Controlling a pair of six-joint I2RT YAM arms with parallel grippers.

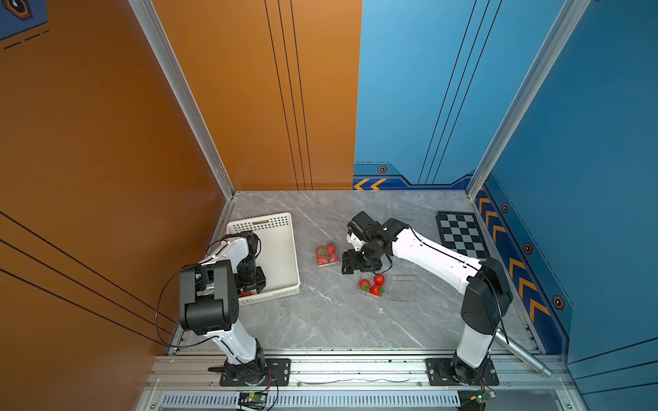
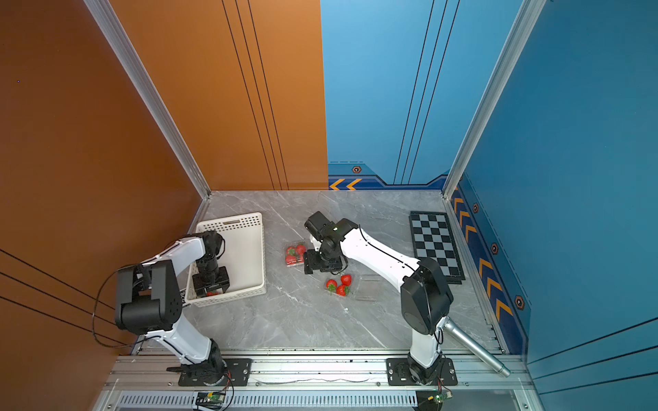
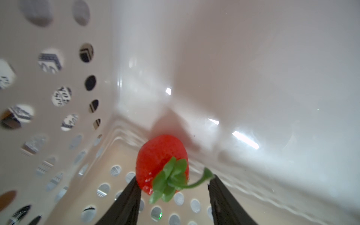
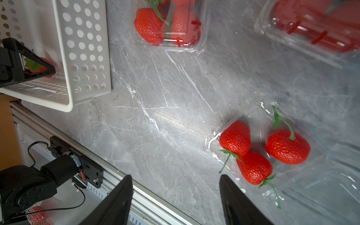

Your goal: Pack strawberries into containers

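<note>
In the left wrist view a single strawberry (image 3: 162,150) leans against the wall in a corner of the white basket, its stem toward the fingers. My left gripper is open, its fingertips on either side of the berry's stem end; contact cannot be told. An open clear container (image 4: 258,129) holds three strawberries, its lid (image 4: 350,168) spread flat to the right. My right gripper stands open and empty above the table, left of that container in its wrist view. Two packed containers, one (image 4: 170,48) near the basket and another (image 4: 318,52) at upper right, hold strawberries.
The white basket (image 1: 293,257) stands at the left, and its bottom is mostly bare. A black-and-white checkered board (image 1: 466,236) lies at the far right. Grey table (image 1: 329,322) is clear in front of the containers. A metal tube (image 1: 522,352) lies at the front right.
</note>
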